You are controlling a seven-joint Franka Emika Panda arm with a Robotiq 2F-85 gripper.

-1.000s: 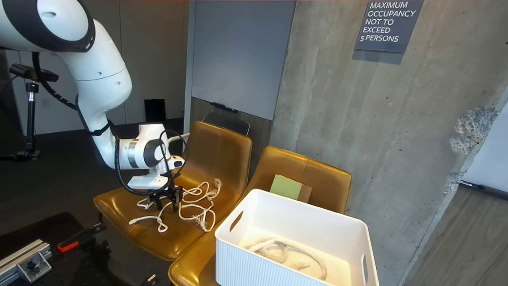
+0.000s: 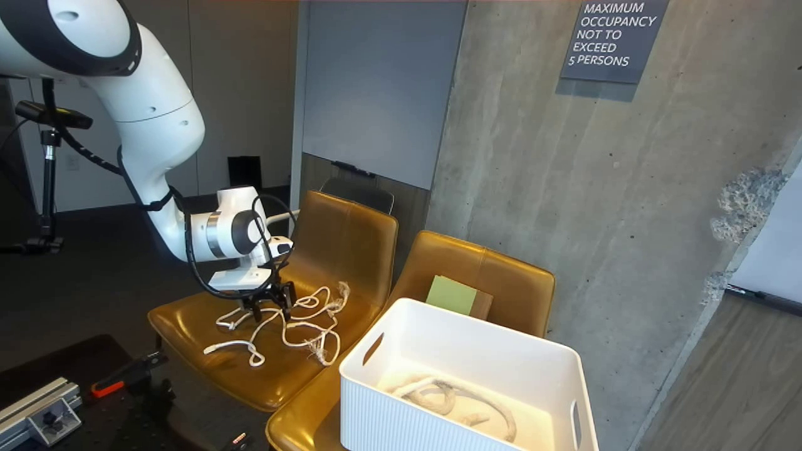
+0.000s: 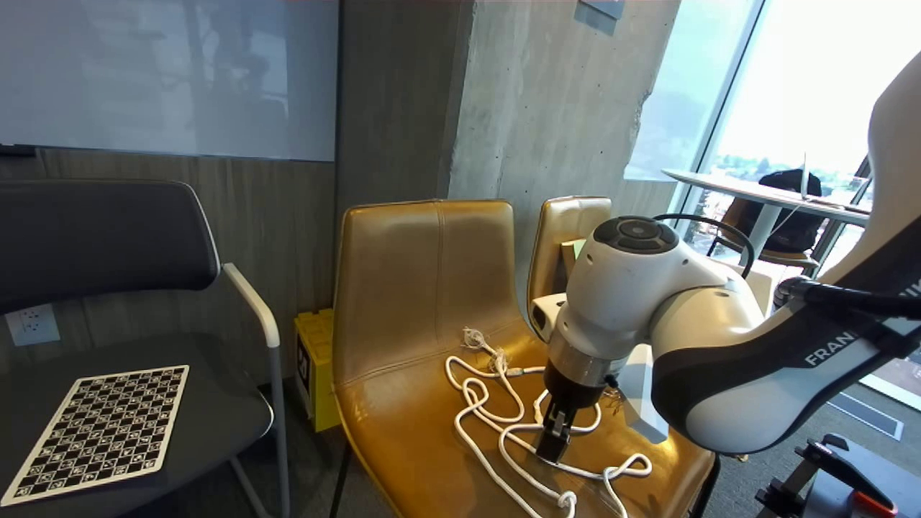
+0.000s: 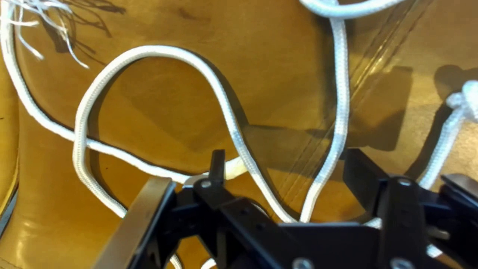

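Observation:
Tangled white rope (image 2: 304,319) lies in loose loops on the seat of the brown chair (image 2: 188,331), its frayed ends toward the seat's back and right side. Over the tangle hangs my gripper, fingers apart. Between the fingers, in the wrist view, two strands of the rope (image 4: 341,89) converge without being gripped. From the second exterior view, the gripper (image 3: 555,436) points down close above the strands; whether the tips touch the seat is hard to tell.
A white bin (image 2: 458,334) with pale rope (image 2: 489,409) inside stands on the neighbouring chair, before a green book (image 2: 451,294). A dark chair (image 3: 108,250) bears a patterned board (image 3: 103,432). The brown chair's backrest (image 3: 427,285) rises behind the tangle.
In the first exterior view my gripper has shifted slightly up and to the right, toward the backrest. The rope on the seat looks unmoved.

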